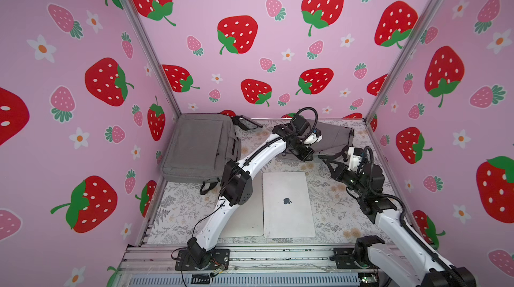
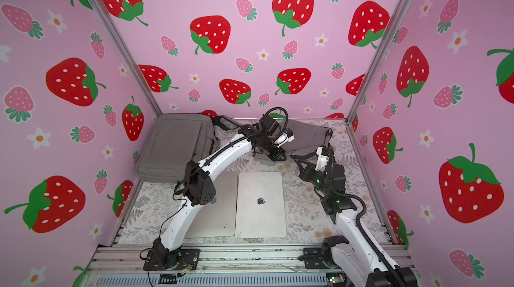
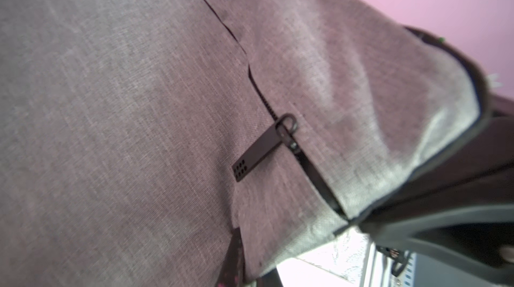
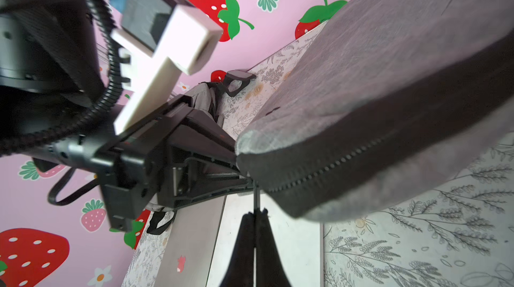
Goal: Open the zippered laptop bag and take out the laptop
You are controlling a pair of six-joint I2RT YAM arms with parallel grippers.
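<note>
The grey laptop bag (image 1: 334, 133) lies at the back right, its near corner raised. My left gripper (image 1: 311, 157) is shut on that corner; the right wrist view shows its fingers (image 4: 214, 188) pinching the end of the bag's dark zipper band (image 4: 326, 166). A pocket zipper with a dark pull tab (image 3: 257, 153) shows on the bag's face in the left wrist view. Close to the same corner, my right gripper is shut. A thin dark strip rises from its tips toward the band; whether it is held, I cannot tell. The bag's inside is hidden.
A silver laptop (image 1: 288, 212) lies flat at the front middle, and another flat silver one (image 1: 249, 220) lies beside it, partly under my left arm. A second grey bag (image 1: 195, 145) rests at the left with a black strap (image 1: 246, 122). Free table shows at the front right.
</note>
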